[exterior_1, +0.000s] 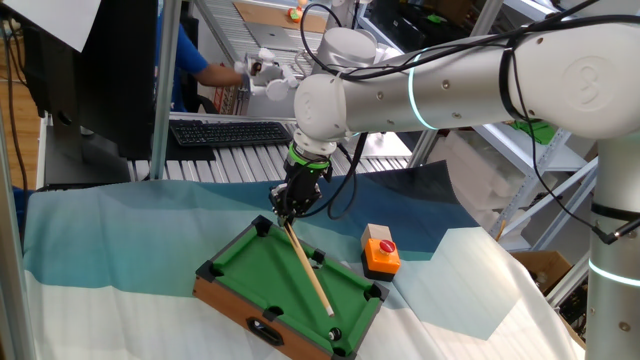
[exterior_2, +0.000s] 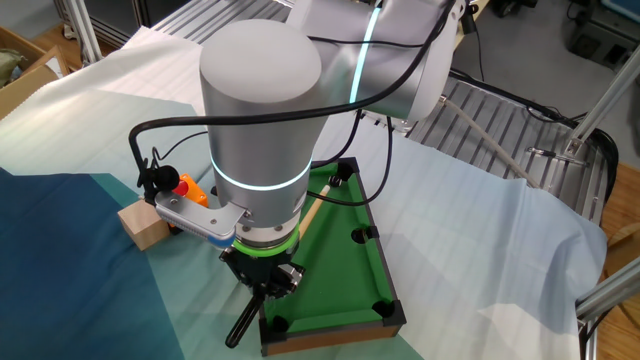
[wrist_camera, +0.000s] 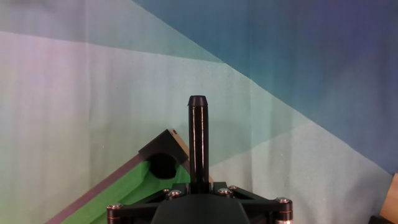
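Observation:
A small pool table with green felt (exterior_1: 252, 273) and wooden sides stands on the cloth. My gripper (exterior_1: 286, 214) is over its far edge, shut on a cue stick (exterior_1: 308, 268). The cue's pale shaft slants down across the felt, its tip close to a dark ball (exterior_1: 335, 334) near a corner pocket. In exterior view 2 the cue's black butt (exterior_2: 245, 322) sticks out beyond the gripper (exterior_2: 265, 282). The wrist view shows that butt (wrist_camera: 198, 140) pointing straight ahead from the gripper, with one table corner pocket (wrist_camera: 163, 165) to its left.
An orange box with a red button (exterior_1: 381, 257) stands beside the pool table, against a wooden block (exterior_1: 376, 233). A keyboard (exterior_1: 230, 133) lies behind the cloth, and a person's arm (exterior_1: 218, 74) shows farther back. The cloth left of the pool table is clear.

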